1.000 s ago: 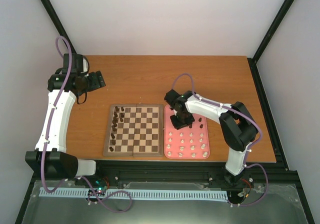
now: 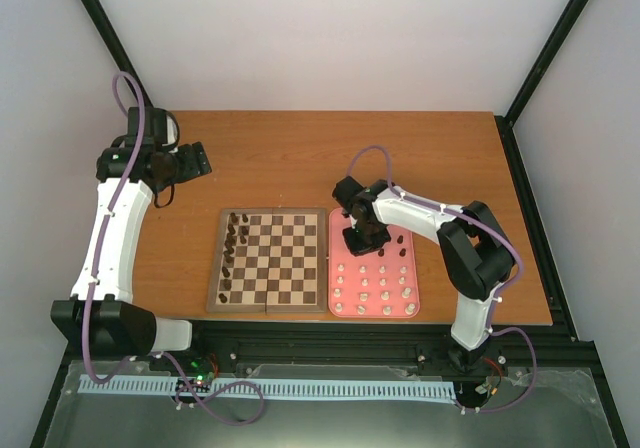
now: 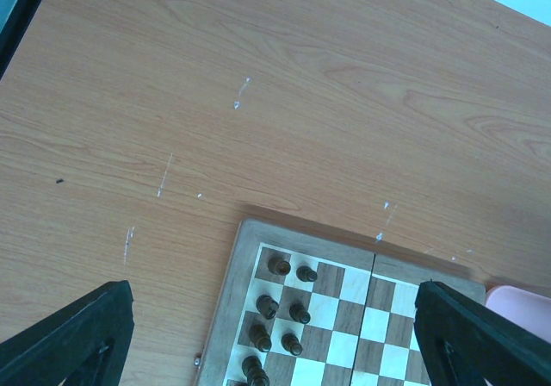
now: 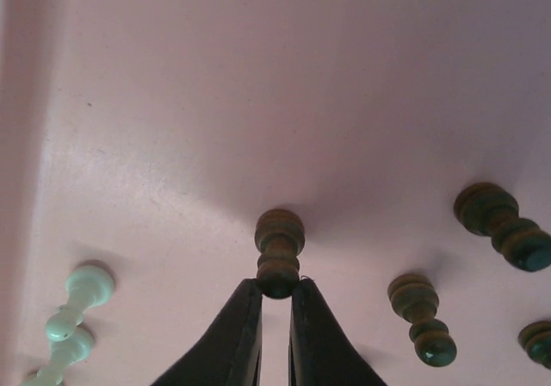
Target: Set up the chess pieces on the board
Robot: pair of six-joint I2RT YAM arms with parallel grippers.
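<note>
The chess board (image 2: 267,298) lies left of the pink tray (image 2: 374,317). Dark pieces (image 3: 260,336) stand in two columns along the board's left side. On the tray, a dark pawn (image 4: 280,231) has its head right between the narrowly spaced fingertips of my right gripper; whether they press on it cannot be told. More dark pawns (image 4: 413,298) stand to its right in the right wrist view, and white pieces (image 4: 89,286) at lower left. My left gripper is open and empty, raised over the table at the far left.
Several white pieces (image 2: 364,296) stand in rows on the tray's near half. Bare table (image 2: 300,158) stretches behind board and tray. The board's middle and right squares (image 2: 295,258) are free.
Over the last second my right gripper has shifted slightly down and toward the far side over the tray. The left arm and the board pieces stay as they were.
</note>
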